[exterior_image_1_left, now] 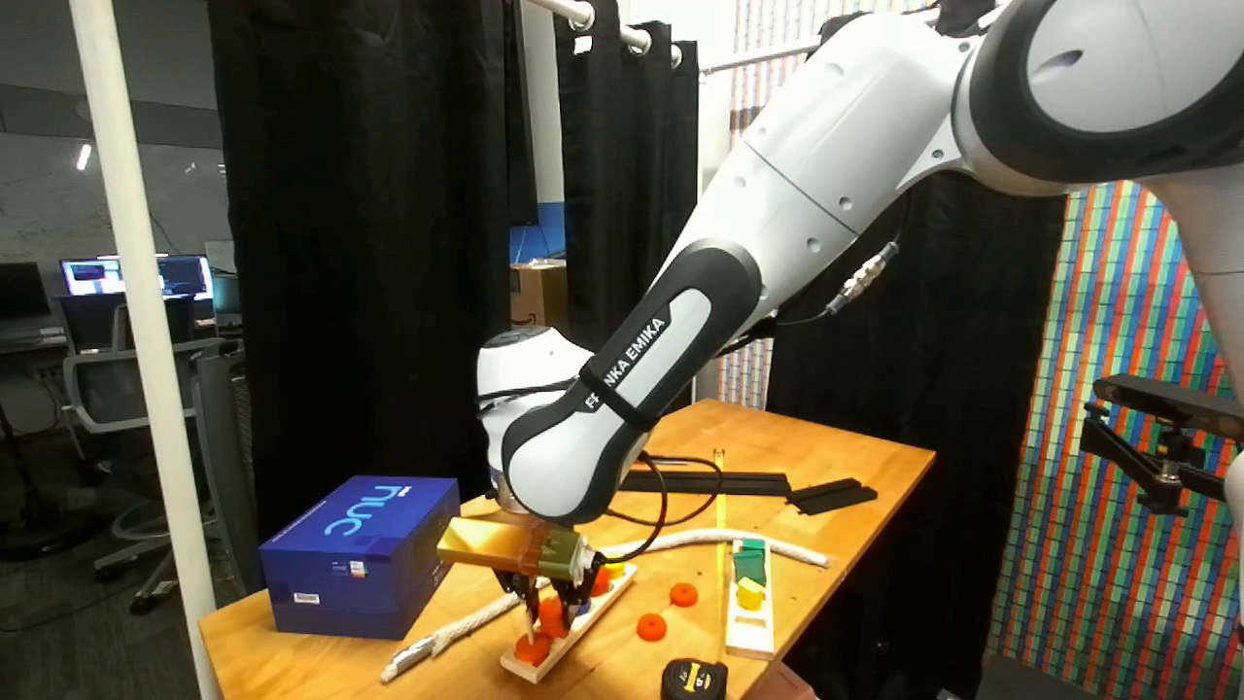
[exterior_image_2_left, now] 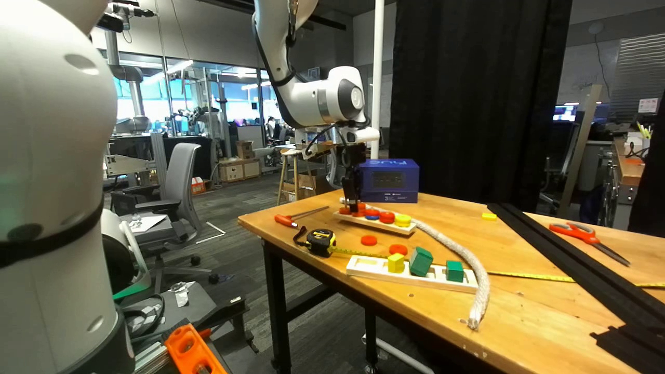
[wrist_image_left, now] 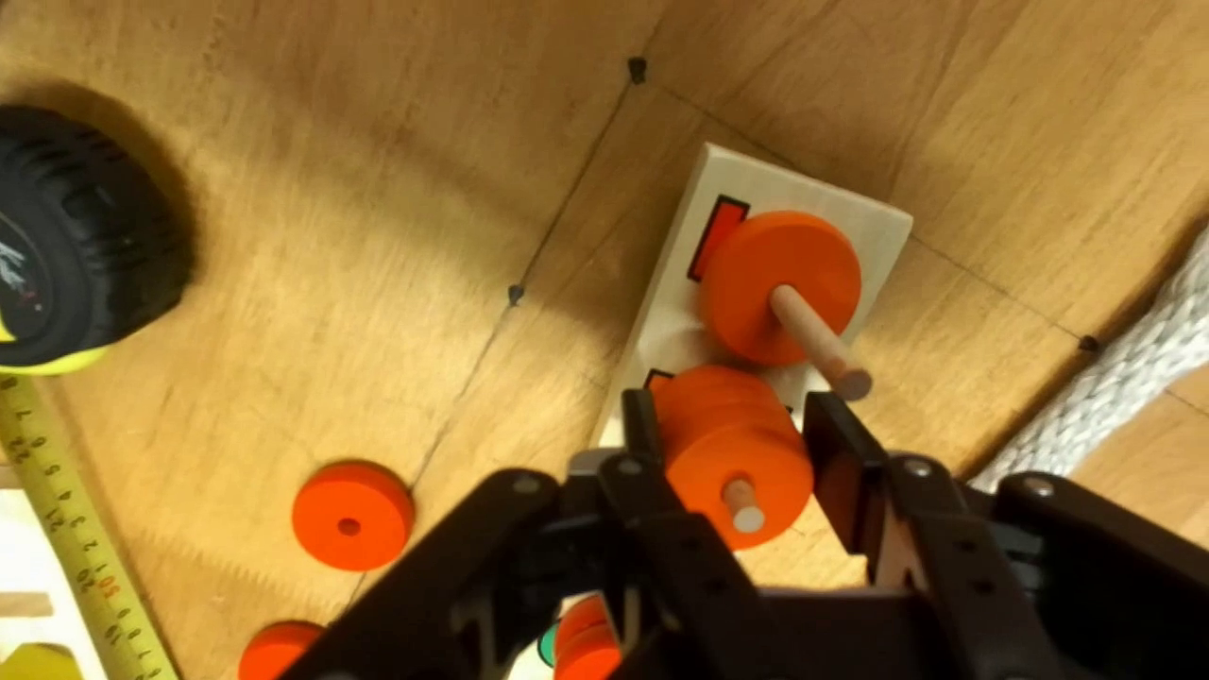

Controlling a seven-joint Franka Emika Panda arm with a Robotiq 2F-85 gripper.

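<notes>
A pale wooden peg board (wrist_image_left: 697, 283) carries orange-red discs on upright pegs. One disc (wrist_image_left: 754, 272) sits low around the end peg. On the neighbouring peg is a stack of orange-red discs (wrist_image_left: 725, 448), and the peg's tip shows through the top one. My gripper is shut on this stack, one finger on either side. In exterior view 1 the gripper (exterior_image_1_left: 553, 613) points down over the board's near end; from the other side, the board (exterior_image_2_left: 383, 226) also shows blue, red and yellow discs.
Two loose orange-red discs (exterior_image_1_left: 683, 595) lie beside the board. A black tape measure (exterior_image_1_left: 694, 679) has its yellow tape drawn out. White rope (exterior_image_2_left: 455, 246) runs along the board's other side. A blue box (exterior_image_1_left: 362, 554) and a tray with green and yellow blocks (exterior_image_1_left: 749, 630) stand nearby.
</notes>
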